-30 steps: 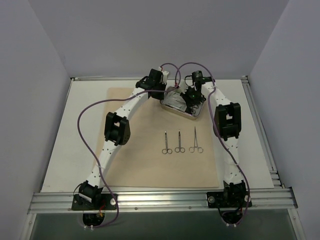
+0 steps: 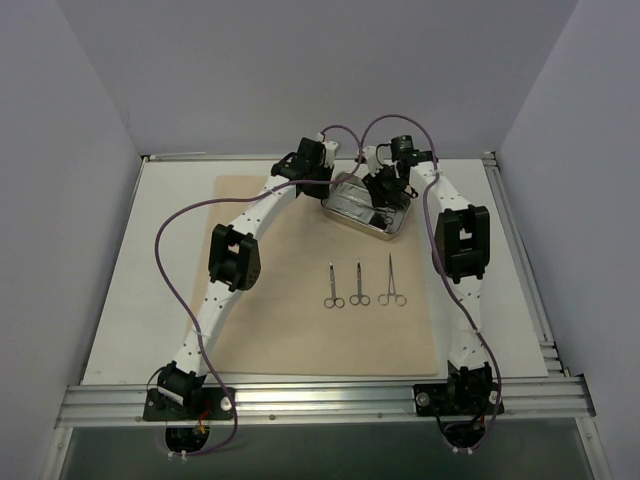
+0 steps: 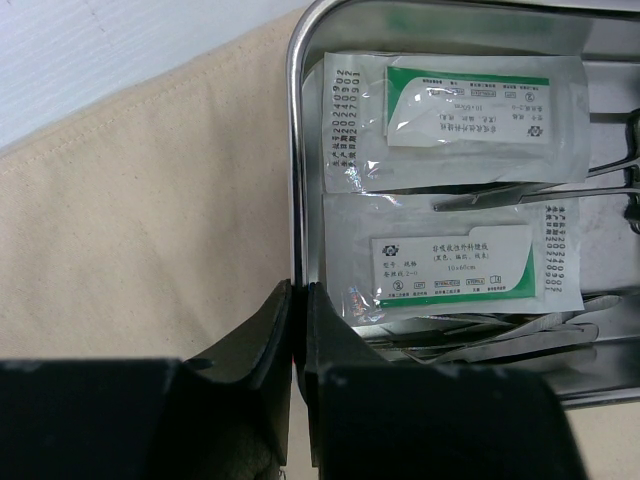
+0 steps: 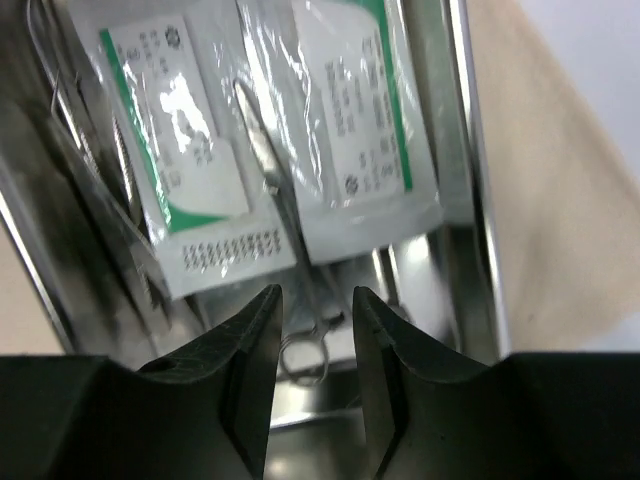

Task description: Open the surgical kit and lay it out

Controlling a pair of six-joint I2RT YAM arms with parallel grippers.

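A steel tray [image 2: 349, 216] at the back of the cloth holds two suture packets [image 3: 455, 120] with green labels, a slim instrument with ring handles [image 4: 303, 355] and more metal instruments [image 3: 540, 345]. My left gripper is shut on the tray's left rim. My right gripper hangs over the tray, fingers part open, above the ringed instrument with nothing visibly between them. Three ringed instruments, scissors [image 2: 333, 290], a second pair [image 2: 359, 290] and a clamp-like one [image 2: 391, 290], lie in a row on the cloth in front of the tray.
The beige cloth [image 2: 270, 340] is clear left of and below the row of instruments. White table [image 2: 130, 260] shows at both sides. Purple cables loop over both arms and above the tray.
My right gripper and arm have moved slightly to the right and appear higher over the tray. The left gripper, tray and laid-out instruments stay where they were.
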